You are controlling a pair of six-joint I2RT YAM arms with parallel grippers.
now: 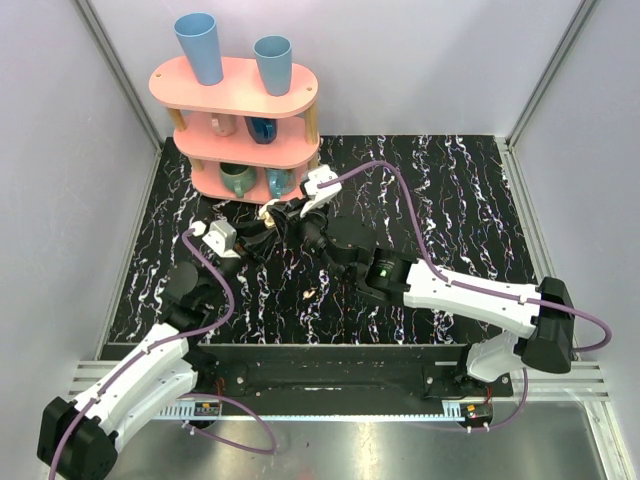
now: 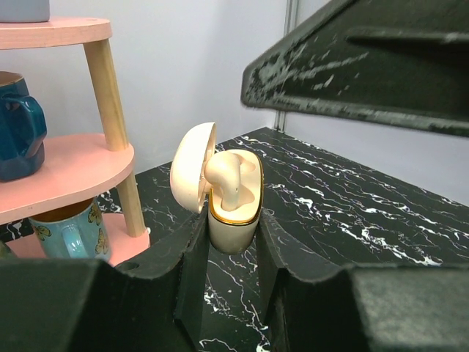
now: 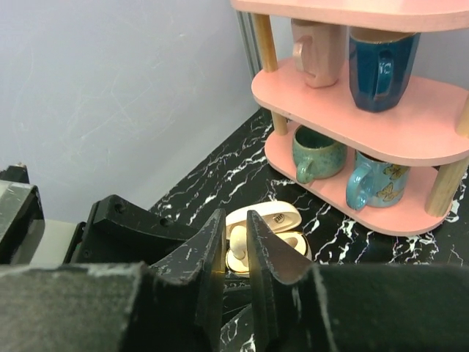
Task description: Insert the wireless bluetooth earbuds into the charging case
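The open white charging case (image 2: 236,229) is held upright in my left gripper, which is shut on its base. Its lid stands up, and an earbud (image 2: 229,180) sits in it; the other slot is unclear. My right gripper is just above and beside the case, its fingertips a little apart, with the case showing behind them. Whether anything is between them is hidden or absent; I see nothing held. In the top view (image 1: 270,215) the two grippers meet in front of the shelf.
The pink shelf (image 1: 236,85) with mugs and cups stands just behind the grippers. The black marble table (image 1: 430,200) is clear to the right, with white walls around it.
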